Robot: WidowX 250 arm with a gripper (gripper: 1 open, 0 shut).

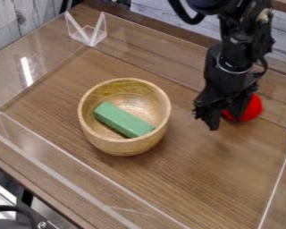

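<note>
My black gripper (214, 116) hangs low at the right of the camera view, over and just in front of a round red object (249, 108), which it partly hides. I cannot tell how its fingers stand or whether they touch the red object.
A wooden bowl (96, 139) holding a green block (122, 119) sits left of centre. A clear angular object (86, 30) is at the back left. The wooden table (170, 192) is bare at the front and middle back.
</note>
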